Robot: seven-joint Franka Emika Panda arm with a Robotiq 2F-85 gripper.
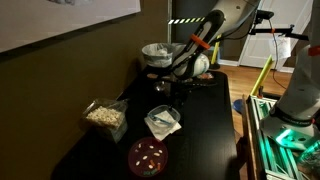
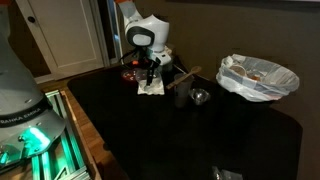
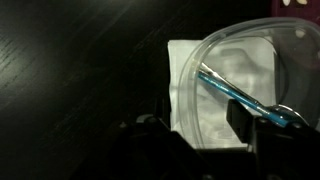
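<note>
My gripper is open above the near rim of a clear plastic bowl (image 3: 187,90), with its dark fingers spread to either side of that rim. Inside the bowl lie a blue-handled utensil (image 3: 235,93) and what looks like a metal spoon end. Under the bowl is a white napkin (image 1: 175,127), whose edge sticks out on the table. From the side, the gripper (image 1: 181,98) hangs just behind the clear bowl (image 1: 160,121). Whether the fingers touch the rim cannot be told.
A dark red bowl (image 1: 148,157) with small pieces stands near the clear bowl. Close to the wall is a clear tub (image 1: 106,118) of pale bits. A metal bowl (image 2: 200,97), a cup (image 2: 182,94), a wooden spoon (image 2: 194,73) and a lined basket (image 2: 257,78) stand elsewhere.
</note>
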